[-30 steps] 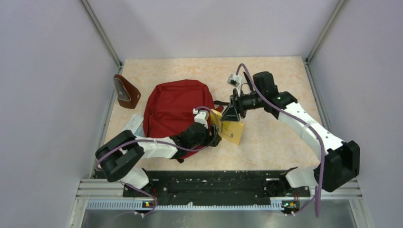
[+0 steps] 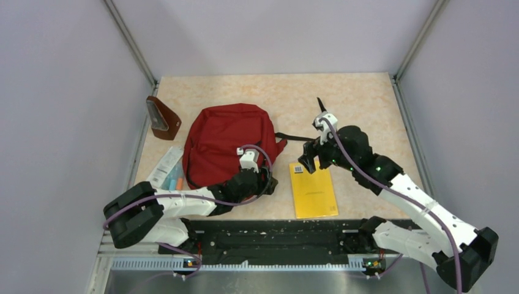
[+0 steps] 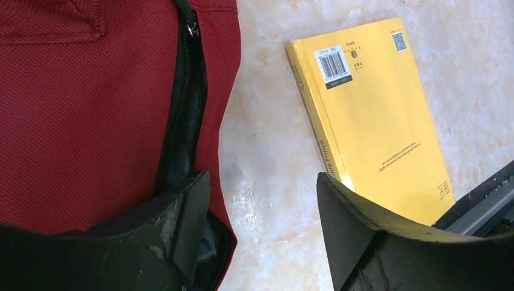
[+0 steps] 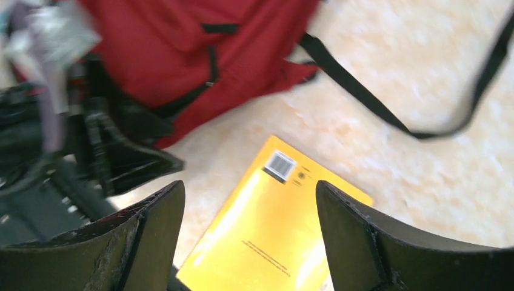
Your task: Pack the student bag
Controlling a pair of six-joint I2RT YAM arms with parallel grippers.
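The red bag (image 2: 229,131) lies flat on the left of the table, a dark zip opening (image 3: 189,109) along its side. A yellow book (image 2: 314,193) rests flat on the bare table to the right of the bag, barcode side up. At the bag's near right corner, my left gripper (image 2: 269,182) is open; one finger (image 3: 188,224) overlaps the bag's edge and zip, and nothing is between the two. My right gripper (image 2: 313,160) hangs open above the book's far end. Its fingers (image 4: 159,227) are apart, with the book beneath them, not held.
A brown case (image 2: 163,119) stands at the far left. A clear pouch with coloured items (image 2: 168,171) lies left of the bag. Black straps (image 2: 294,136) trail from the bag's right side. Table space at the far right is free.
The book was tilted up beside the bag under my right gripper; now it lies flat on the table. My right arm has moved right, while the left arm shifted slightly left.
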